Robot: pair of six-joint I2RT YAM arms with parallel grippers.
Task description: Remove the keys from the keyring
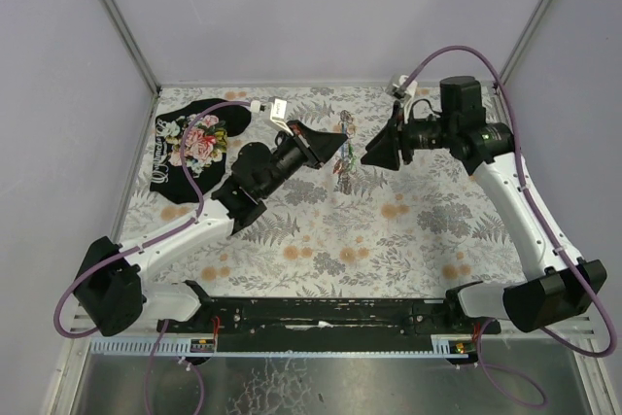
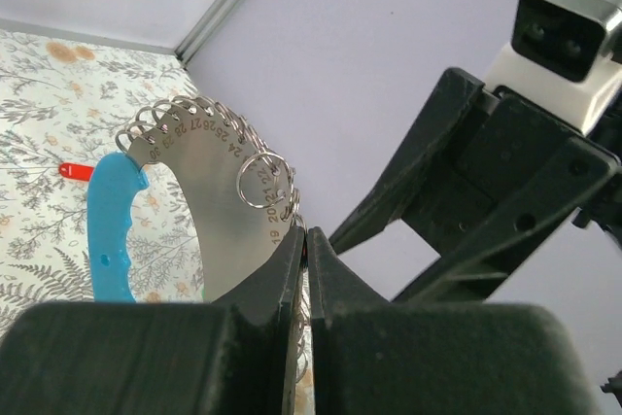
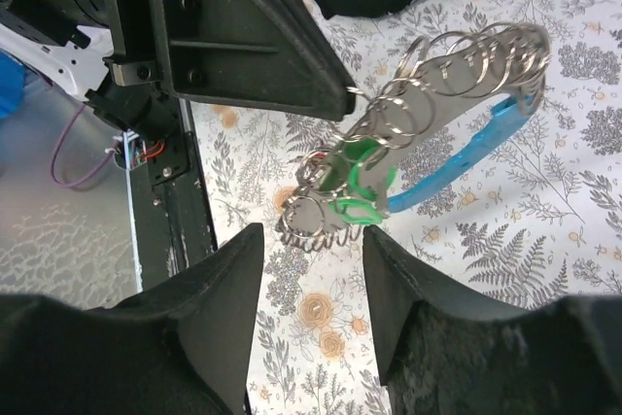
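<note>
A flat, numbered metal plate with many metal rings along its edge, a blue [image 2: 109,235] handle and a green [image 3: 355,187] piece, hangs from my left gripper [image 1: 340,138]. In the left wrist view that gripper is shut on the ring row, its fingertips meeting at a ring. My right gripper [image 1: 379,153] is just right of the plate. In the right wrist view its fingers stand part open beneath the green-handled piece, with nothing clearly held between them. A small red tag [image 2: 76,171] shows behind the blue handle.
A black cloth with floral print [image 1: 190,148] lies at the left of the patterned table [image 1: 340,250]. The table's middle and front are clear. Pale walls border the back and sides.
</note>
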